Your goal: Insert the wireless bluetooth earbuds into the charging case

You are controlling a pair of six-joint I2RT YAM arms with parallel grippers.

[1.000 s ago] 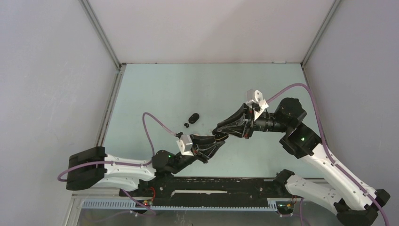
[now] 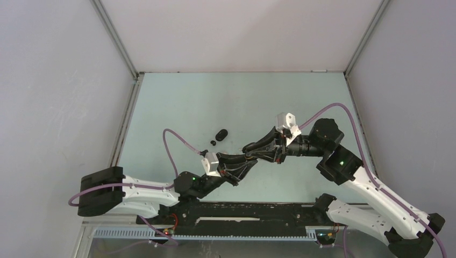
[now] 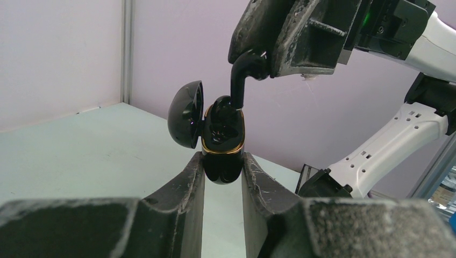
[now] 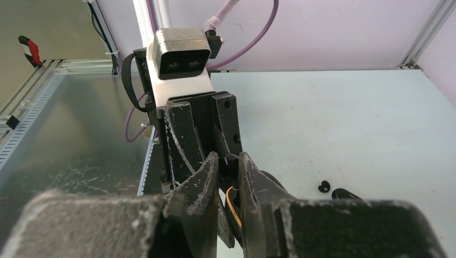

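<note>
In the left wrist view my left gripper is shut on the open black charging case (image 3: 222, 140), its lid (image 3: 184, 115) tilted up at the left. My right gripper is shut on a black earbud (image 3: 248, 67), whose stem points down at the case's opening, overlapping it; whether it sits inside I cannot tell. In the top view both grippers meet at the centre.
A small black earbud (image 2: 213, 143) and a dark oval object (image 2: 221, 135) lie on the pale table (image 2: 177, 102), behind the left gripper. The back of the table is clear; walls bound it.
In the top view my right gripper and arm have moved slightly toward the front and left over the last second. The left gripper is nearly still.
</note>
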